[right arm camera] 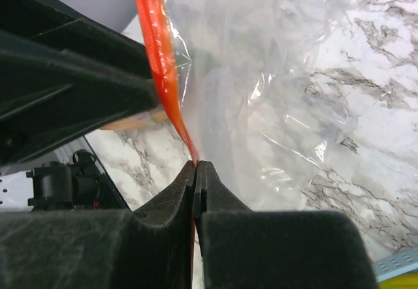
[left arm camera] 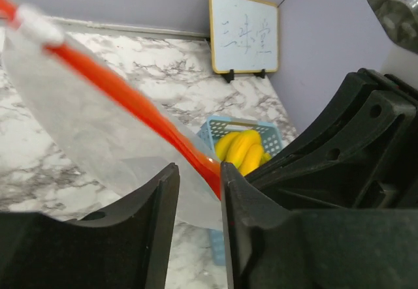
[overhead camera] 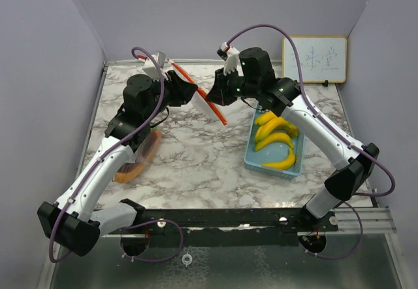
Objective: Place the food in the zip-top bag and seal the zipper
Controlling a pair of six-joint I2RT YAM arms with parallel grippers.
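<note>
The clear zip top bag hangs above the table, its red zipper strip slanting down to the right. In the right wrist view, my right gripper is shut on the strip, with the clear film spread behind it. My left gripper is part open at the strip, its fingers apart; the strip's lower end shows between the fingertips, and whether they touch it I cannot tell. Several yellow bananas lie in the blue basket. No food shows inside the bag.
A brown oval tray, partly hidden by the left arm, lies on the left of the table. A whiteboard stands at the back right. The marble table's front middle is clear. Both grippers are very close together.
</note>
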